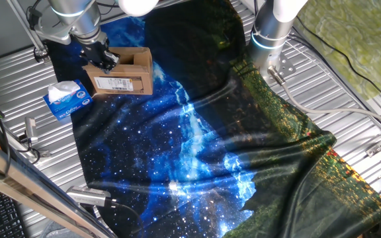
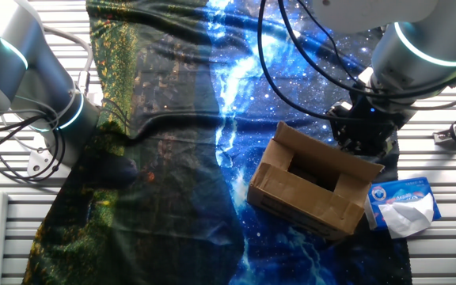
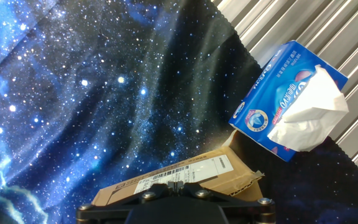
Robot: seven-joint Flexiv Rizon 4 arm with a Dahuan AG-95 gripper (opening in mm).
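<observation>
A brown cardboard box [image 1: 114,82] with an open top and a white shipping label stands on the dark, galaxy-print cloth [image 1: 170,145]. My black gripper shows at the bottom of the wrist view, its fingertips together and nothing visible between them. Seen from exterior view 1, the gripper [image 1: 106,65] hangs over the left part of the box opening. In exterior view 2 the box [image 2: 307,186] is tilted in the picture, with the gripper by its far right corner. The inside of the box is mostly dark and hidden.
Beside the box sits a blue tissue pack [image 1: 68,99] with a white tissue sticking out. The base of my own arm [image 1: 270,39] stands at the cloth's far side. A grey metal device [image 1: 88,196] lies at the near left edge. The cloth's middle is wrinkled but clear.
</observation>
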